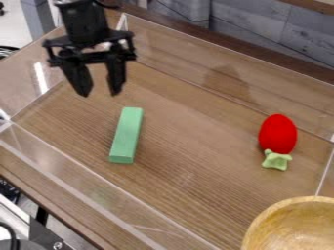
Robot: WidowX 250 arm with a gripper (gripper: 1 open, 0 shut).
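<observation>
My gripper (89,70), dark and blurred, hangs open over the upper left of the wooden table. A mint green bar (125,135) lies on the table below and right of it, apart from it. At the right lie a red oval object (278,133) and a small light green piece (274,160) just below it.
A yellow bowl (298,227) sits at the bottom right corner. The middle and upper right of the table are clear.
</observation>
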